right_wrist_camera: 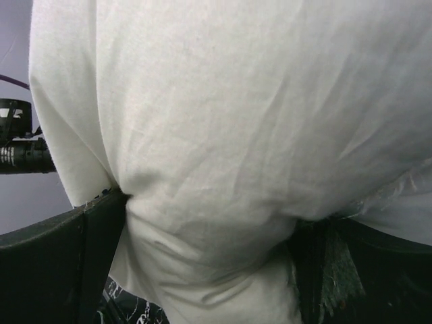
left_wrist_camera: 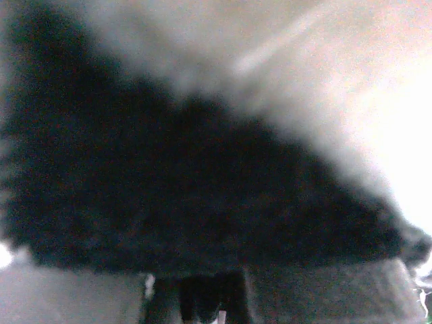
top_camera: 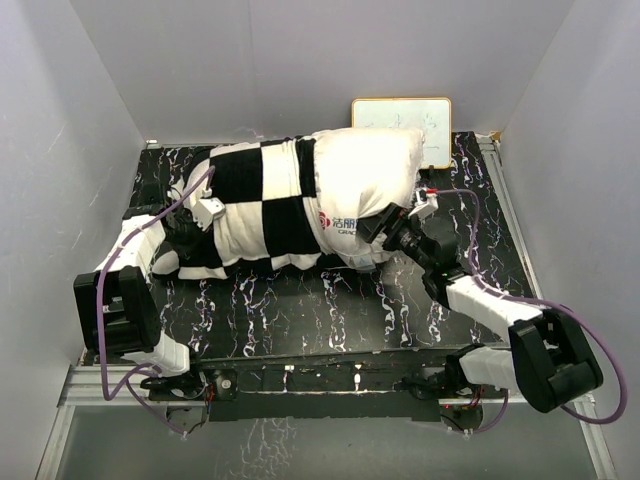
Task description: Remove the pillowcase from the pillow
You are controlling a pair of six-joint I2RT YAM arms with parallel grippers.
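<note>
The black-and-white checked pillowcase point(top_camera: 285, 220) lies across the table, with the white pillow point(top_camera: 365, 165) bulging out at its right end, printed with a red logo. My left gripper point(top_camera: 190, 228) is shut on the pillowcase at the left end; in the left wrist view dark fabric point(left_wrist_camera: 169, 182) fills the space above its fingers. My right gripper point(top_camera: 392, 225) is open at the pillow's right end, with bunched white pillow fabric point(right_wrist_camera: 202, 169) lying between its fingers in the right wrist view.
A whiteboard point(top_camera: 400, 112) leans at the back right. The marble-patterned table point(top_camera: 280, 320) is bare along its front strip and at the far right. Grey walls surround the sides and back.
</note>
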